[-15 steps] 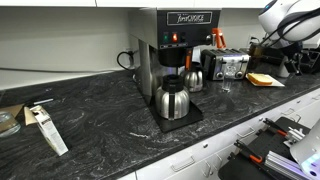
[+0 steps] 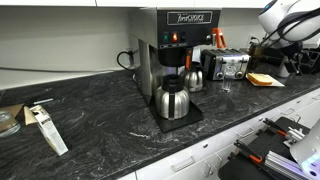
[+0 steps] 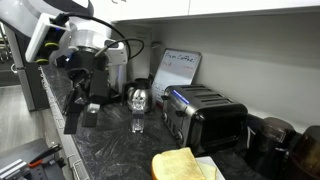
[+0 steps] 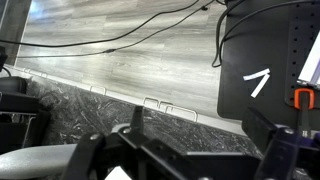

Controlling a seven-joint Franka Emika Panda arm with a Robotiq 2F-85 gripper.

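My gripper (image 3: 81,119) hangs at the left of exterior view 2, by the counter's front edge, its two dark fingers apart and nothing between them. The wrist view looks down past the open fingers (image 4: 137,125) to the counter edge and the wood floor. A slice of bread (image 3: 178,165) lies on a white sheet (image 3: 208,168) on the counter, to one side of the gripper and apart from it. Behind the bread stands a black and silver toaster (image 3: 205,118); its slots look dark, and I cannot tell whether anything is inside.
A clear glass (image 3: 138,118) and a steel carafe (image 3: 141,92) stand on the dark counter. The coffee maker (image 2: 180,40) holds another carafe (image 2: 172,100). At the far left lies a white carton (image 2: 48,130). Bare counter (image 2: 105,115) stretches between carton and coffee maker.
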